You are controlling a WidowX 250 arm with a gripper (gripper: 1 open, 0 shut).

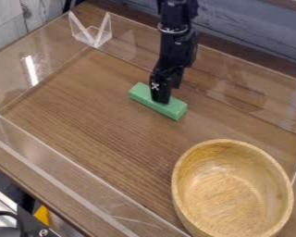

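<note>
The black arm reaches down from the top of the camera view, and its gripper (163, 90) stands open just over a green block (169, 108). The block lies diagonally on the wooden table (89, 139) near the middle. The fingertips are at the block's upper edge; whether they touch it is unclear.
A large tan bowl (232, 185) fills the lower right. A clear plastic object (93, 31) stands at the upper left. The left and middle of the table are mostly bare, and a wall edge runs along the back.
</note>
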